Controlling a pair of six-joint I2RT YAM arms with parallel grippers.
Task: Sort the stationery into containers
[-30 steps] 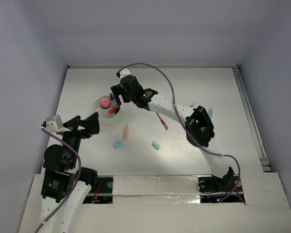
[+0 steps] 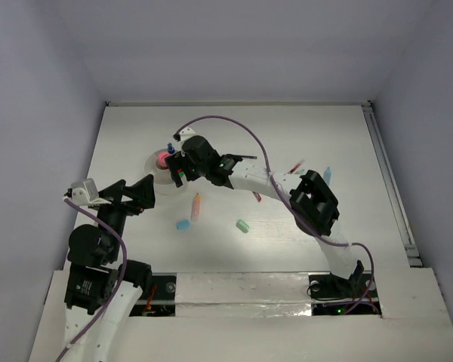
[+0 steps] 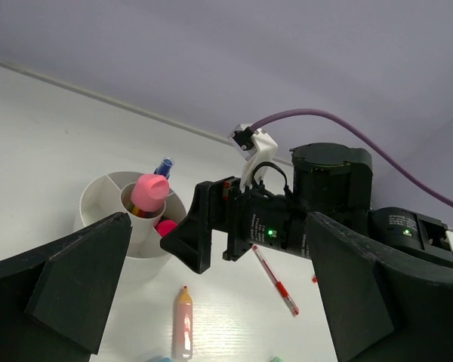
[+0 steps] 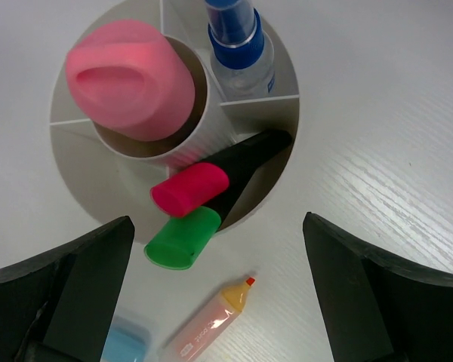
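A white divided round organizer (image 3: 98, 204) stands at the back left, holding a pink object (image 4: 128, 79) in the middle cup, a blue-capped bottle (image 4: 238, 64) and two markers, red-capped (image 4: 189, 188) and green-capped (image 4: 177, 245), leaning in one compartment. My right gripper (image 2: 179, 170) is open just above the organizer's right side, nothing between its fingers. My left gripper (image 2: 138, 194) is open at the table's left, nothing between its fingers. An orange-tipped pink tube (image 2: 195, 207), blue piece (image 2: 183, 225), green piece (image 2: 242, 225) and red pen (image 3: 275, 281) lie on the table.
A pale blue item (image 2: 328, 173) and another red pen (image 2: 296, 165) lie at the right, partly near my right arm. The table's front middle and back are largely clear. Grey walls bound the back and sides.
My right gripper has moved from behind the bottle down toward the front of the organizer, over the markers. The left arm has not moved.
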